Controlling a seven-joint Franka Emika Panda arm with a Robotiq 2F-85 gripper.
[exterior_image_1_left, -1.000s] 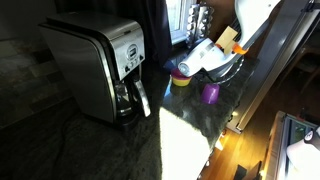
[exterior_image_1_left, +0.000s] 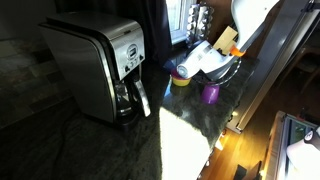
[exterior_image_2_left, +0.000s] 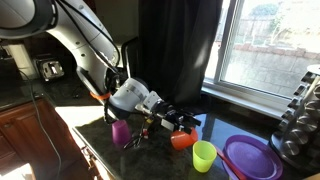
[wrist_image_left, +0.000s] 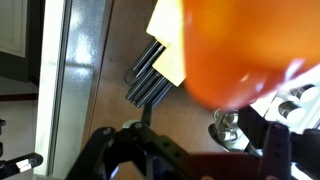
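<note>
An orange cup (exterior_image_2_left: 183, 139) is tipped on its side at my gripper (exterior_image_2_left: 181, 126), just above the dark counter. In the wrist view the same orange cup (wrist_image_left: 235, 50) fills the upper middle, blurred and very near the camera. My gripper shows its two dark fingers apart below the cup; whether they touch it cannot be made out. A yellow-green cup (exterior_image_2_left: 204, 156) stands close beside the orange one. Nearer the arm's base is a purple cup (exterior_image_2_left: 121, 134), upright on the counter.
A purple plate (exterior_image_2_left: 250, 157) lies right of the yellow-green cup, with a red item (exterior_image_2_left: 232, 166) at its near side. The coffee maker (exterior_image_1_left: 101, 62) stands on the counter, where a sunlit patch (exterior_image_1_left: 183, 140) is bare. A rack (exterior_image_2_left: 299, 122) stands by the window.
The arm has shifted very slightly in exterior view 1. The cups and the coffee maker look unmoved there.
</note>
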